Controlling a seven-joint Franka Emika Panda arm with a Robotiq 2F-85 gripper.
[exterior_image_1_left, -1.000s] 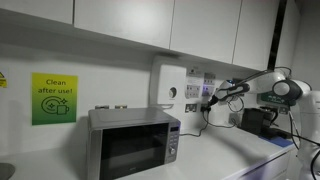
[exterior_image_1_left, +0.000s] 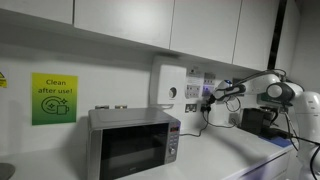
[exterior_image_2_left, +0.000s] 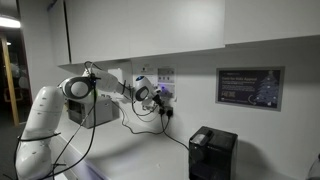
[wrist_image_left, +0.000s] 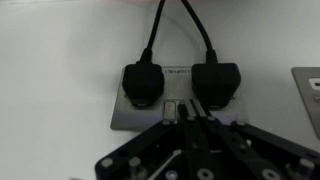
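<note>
Two black plugs, a left one (wrist_image_left: 144, 84) and a right one (wrist_image_left: 216, 84), sit in a metal double wall socket (wrist_image_left: 128, 117) in the wrist view. My gripper is shut, its fingertips close together in front of the socket's middle, between the plugs and near the small switches (wrist_image_left: 169, 110). Nothing shows between the fingers. Whether the tips touch the plate I cannot tell. In the second exterior view the gripper (exterior_image_2_left: 158, 97) reaches the back wall by the sockets. The first exterior view shows the arm (exterior_image_1_left: 250, 82) stretched to that wall.
A microwave (exterior_image_1_left: 132, 142) stands on the counter (exterior_image_1_left: 215, 150). A black appliance (exterior_image_2_left: 212, 154) is to the right of the sockets in the second exterior view. Cables (exterior_image_2_left: 150, 130) hang from the wall there. Cabinets (exterior_image_2_left: 150, 35) overhang the counter, whose middle is clear.
The arm's outer end has shifted slightly in the first exterior view, staying near the wall sockets. Nothing else has visibly moved.
</note>
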